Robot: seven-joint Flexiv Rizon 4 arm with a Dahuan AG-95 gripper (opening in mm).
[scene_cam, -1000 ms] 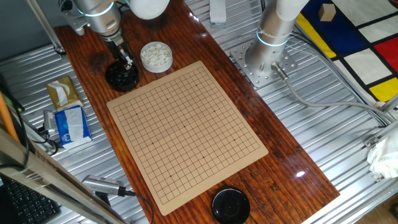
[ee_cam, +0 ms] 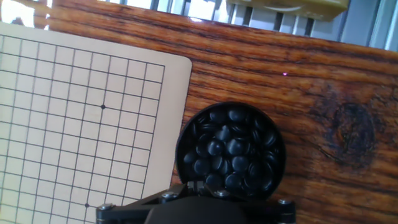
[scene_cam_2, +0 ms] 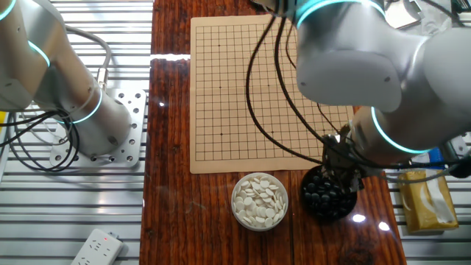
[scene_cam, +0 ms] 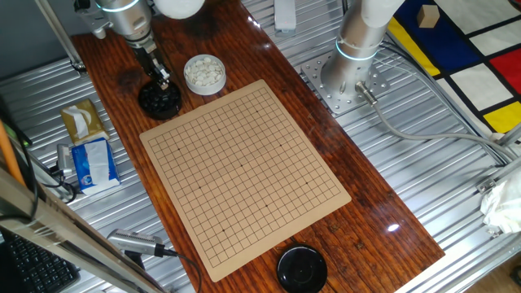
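Observation:
A black bowl [ee_cam: 186, 134] full of glossy black stones [ee_cam: 235, 147] stands beside a corner of the wooden grid board [ee_cam: 168, 93]. My gripper is at the bowl's near rim in the wrist view, its two fingertips close together and no stone visible between them. From the first exterior view, the gripper [scene_cam: 164, 84] points down over the right part of that bowl. The arm and cables partly cover it in the second exterior view. The board [scene_cam: 244, 175] is bare of stones.
A white bowl of white stones [scene_cam: 205, 75] stands close to the black bowl. An empty-looking black dish or lid [scene_cam: 301, 268] lies past the board's opposite end. My arm's base [scene_cam: 346, 77] stands beside the wooden table [scene_cam: 358, 220]. Tissue packs [scene_cam: 96, 163] lie off its other side.
The arm and gripper have shifted slightly left in the first exterior view during the last second. The bowls and board have stayed put.

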